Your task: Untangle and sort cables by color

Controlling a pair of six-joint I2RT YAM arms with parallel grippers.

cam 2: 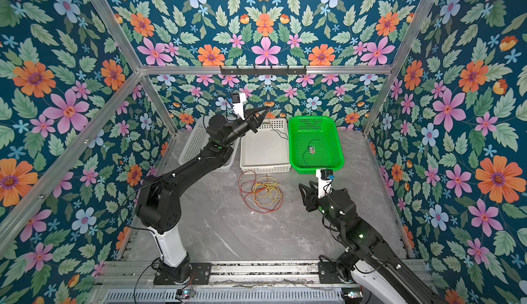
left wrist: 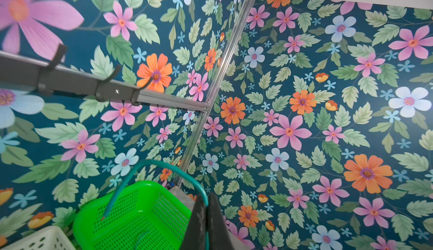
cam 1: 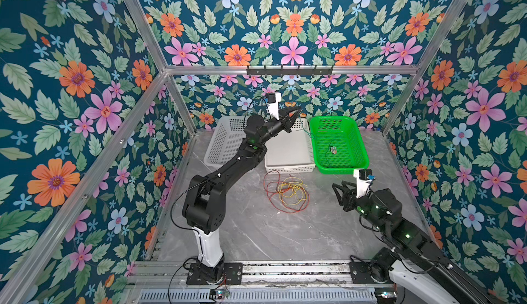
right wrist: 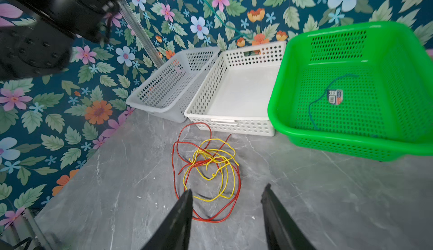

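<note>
My left gripper (cam 1: 294, 118) is raised over the back of the baskets, shut on a teal cable (left wrist: 157, 162) that arches out from its fingers and dangles. Another teal cable (right wrist: 324, 94) lies in the green basket (right wrist: 288, 128) beside a small label. On the floor before the middle basket, red cable (cam 1: 296, 209) and yellow cable (right wrist: 232, 150) lie in overlapping loops. My right gripper hangs open at the right, near the green basket's front, with nothing between its fingers.
A white basket (right wrist: 232, 92) stands in the middle, a grey basket (right wrist: 157, 87) to its left, against the back wall. The front floor (cam 1: 280, 238) is otherwise clear.
</note>
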